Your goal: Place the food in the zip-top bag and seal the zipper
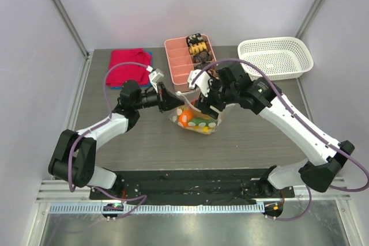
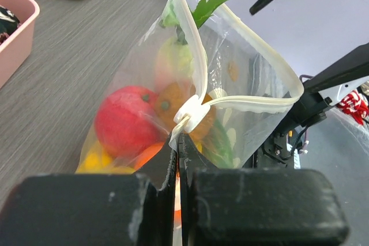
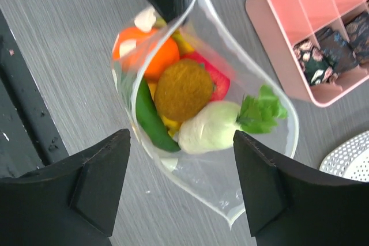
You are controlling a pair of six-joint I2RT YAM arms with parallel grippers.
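The clear zip bag [image 1: 193,124] holds several foods: a red fruit [image 2: 130,120], a brown round item [image 3: 183,89], a green item [image 3: 151,116] and a pale one with leaves [image 3: 210,128]. My left gripper is shut on the bag's zipper end, by the white slider [image 2: 191,110]. Its top gapes open in the right wrist view. My right gripper stands open over the bag, with its fingers either side of the bag's lower part in that view.
A pink divided box [image 1: 179,61] sits behind the bag, a white basket [image 1: 275,56] at back right, and red cloth [image 1: 124,70] on a blue item at back left. The table's front is clear.
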